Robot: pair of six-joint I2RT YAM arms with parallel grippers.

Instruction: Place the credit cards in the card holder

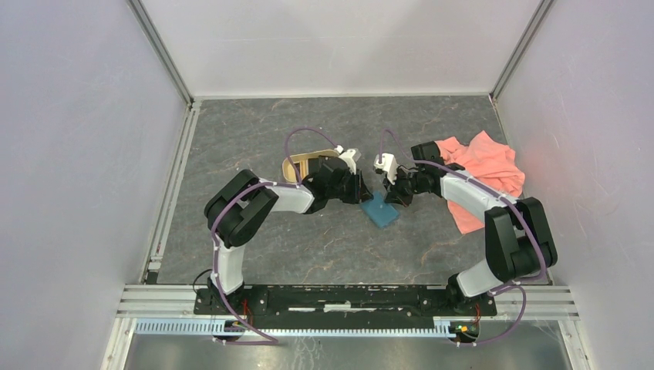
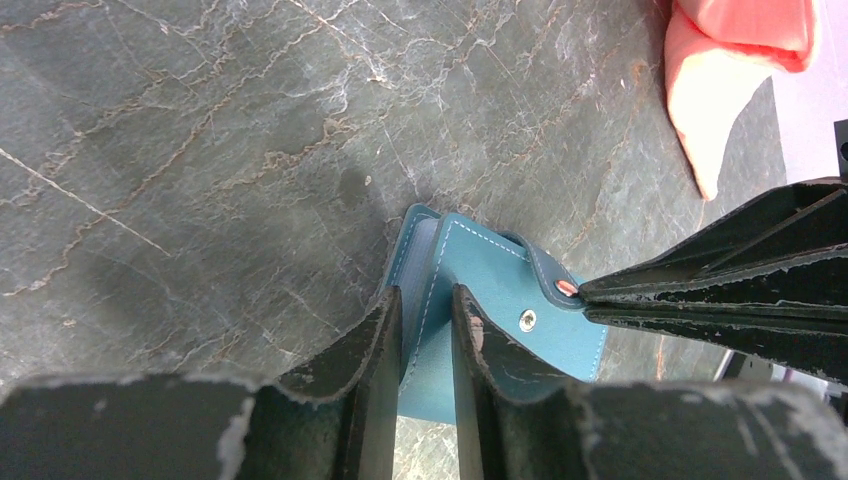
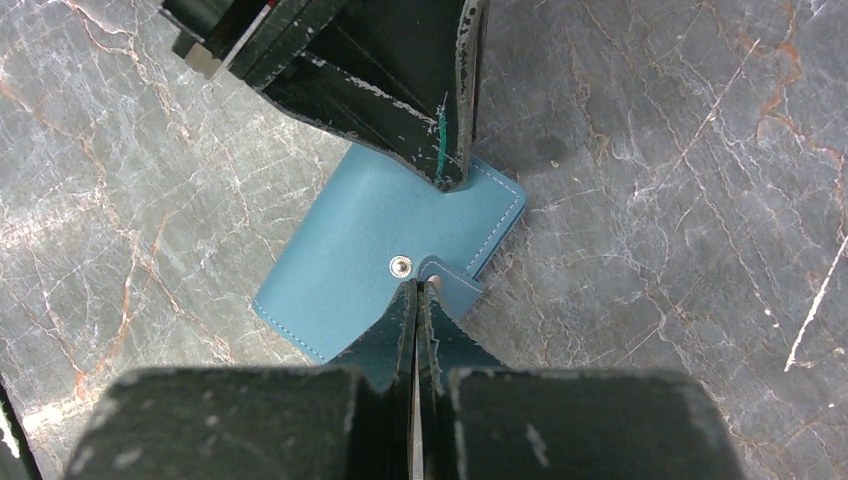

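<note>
A blue card holder (image 1: 379, 212) with a snap stud (image 3: 400, 267) and strap lies on the marble surface between my grippers. My left gripper is at one edge, its fingers part open astride that edge, near a pale inner layer. My right gripper is shut, its tips at the strap (image 2: 545, 270), nothing clearly between them. No separate credit card can be made out; the contents of the holder are mostly hidden.
A pink cloth (image 1: 493, 166) lies at the right. A tan box (image 1: 290, 171) with compartments sits behind my left arm, partly hidden. The front and left of the surface are clear.
</note>
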